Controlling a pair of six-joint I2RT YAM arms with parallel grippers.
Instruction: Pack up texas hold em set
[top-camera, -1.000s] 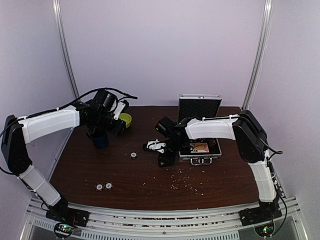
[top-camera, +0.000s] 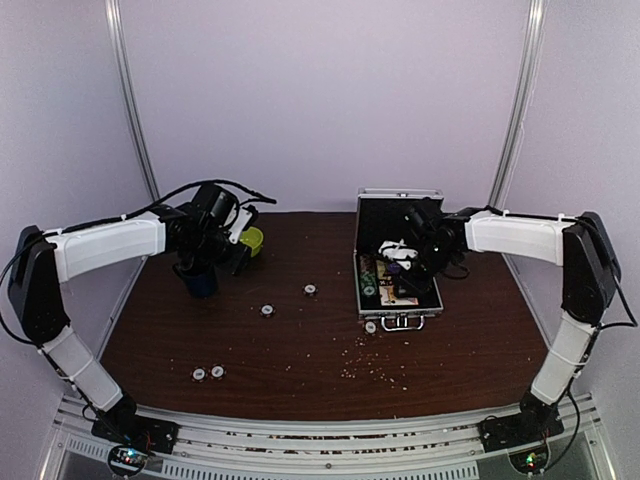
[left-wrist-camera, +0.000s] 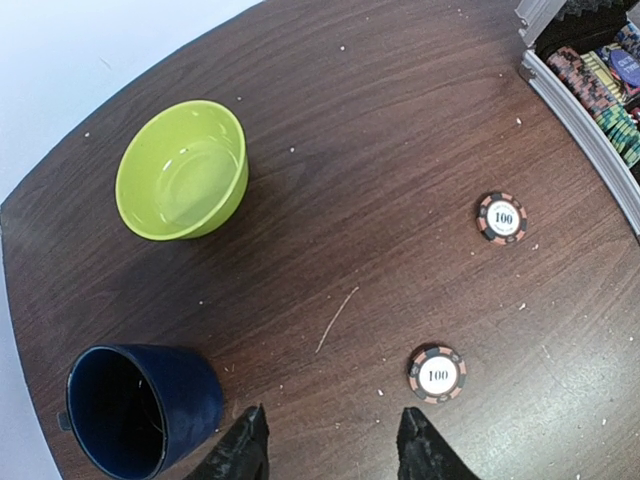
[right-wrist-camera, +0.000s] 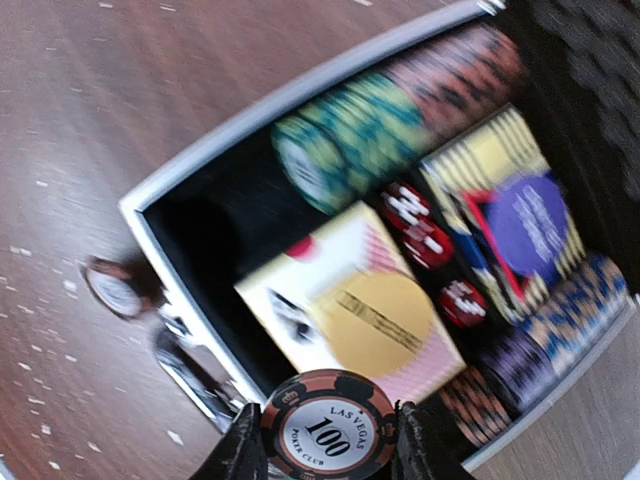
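Observation:
A poker chip marked 100 (right-wrist-camera: 329, 425) is pinched in my right gripper, which is over the front part of the open case (top-camera: 402, 312). Inside lie green chips (right-wrist-camera: 345, 140), card decks (right-wrist-camera: 365, 320) and other chip stacks. My left gripper hangs above the table at the left, fingers apart and nothing between them. Loose 100 chips rest on the wood: one chip (top-camera: 310, 290) and another chip (top-camera: 267, 311) mid-table, a pair of chips (top-camera: 208, 373) at the front left, and a chip (top-camera: 370, 327) just outside the case front.
A green bowl (left-wrist-camera: 185, 170) and a dark blue cup (left-wrist-camera: 190, 405) standing upright are at the back left. Small pale specks (top-camera: 370, 362) are scattered before the case. The front right of the table is otherwise clear.
My right arm has swung right, from the table left of the case to over the case. One mid-table chip and the case-front chip, unseen before, now show. The left arm has barely shifted.

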